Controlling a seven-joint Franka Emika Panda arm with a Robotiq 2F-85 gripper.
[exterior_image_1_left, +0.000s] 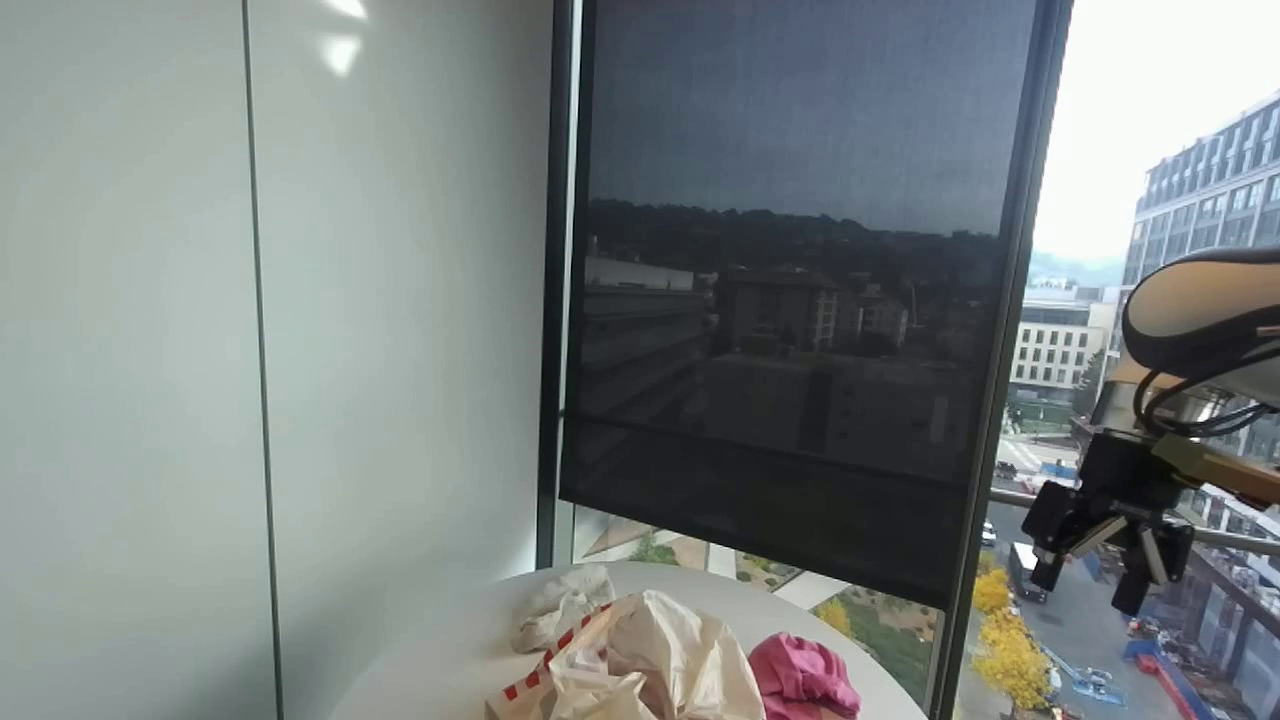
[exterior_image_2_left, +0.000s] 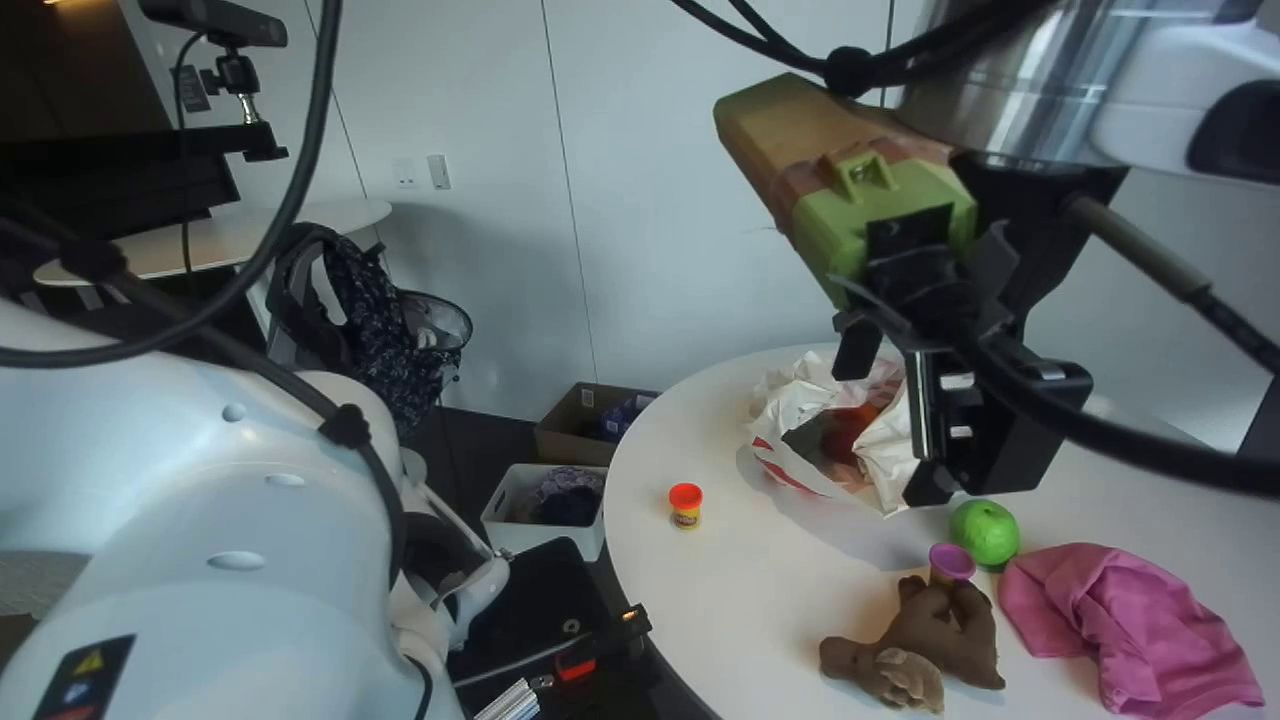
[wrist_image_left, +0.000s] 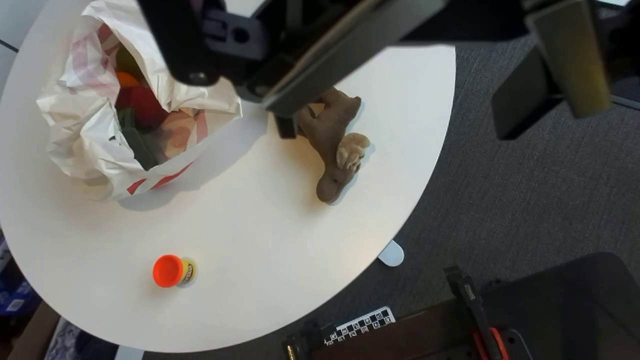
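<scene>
My gripper (exterior_image_1_left: 1086, 584) hangs high above the table, open, its fingers (wrist_image_left: 286, 127) apart with nothing between them. On the white round table a crumpled white bag with red stripes (wrist_image_left: 162, 175) lies open, with several coloured items inside, one of them a red round one (wrist_image_left: 144, 107). A small yellow tub with an orange-red lid (exterior_image_2_left: 685, 505) stands alone near the table's left side. A brown plush toy (exterior_image_2_left: 948, 636) lies towards the front, a small purple-topped item (exterior_image_2_left: 951, 563) beside it. Behind that sits a green apple-like fruit (exterior_image_2_left: 986, 532), and a pink cloth (exterior_image_2_left: 1122, 612) is bunched to the right.
The white tabletop (wrist_image_left: 240, 270) is bare between the tub and the plush toy. Beyond its edge, on the floor, stand a white bin (exterior_image_2_left: 510, 516) and a cardboard box (exterior_image_2_left: 564, 426). A dark cable crosses in front of the gripper in exterior view 2.
</scene>
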